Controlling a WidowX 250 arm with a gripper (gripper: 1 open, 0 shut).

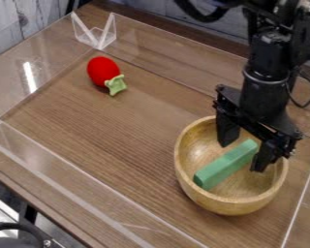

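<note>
My black gripper (pixel 255 137) hangs over a tan bowl (pixel 193 184) at the right of the camera view, open, with its fingers at the bowl's back part. A green oblong object (pixel 220 170) lies diagonally inside the bowl, just below the fingers. Whether the fingers touch it I cannot tell.
A red object with a green end (pixel 102 71) lies at the upper left of the wooden table (pixel 93 155). A clear plastic item (pixel 92 31) stands behind it. The table's left and middle are otherwise clear.
</note>
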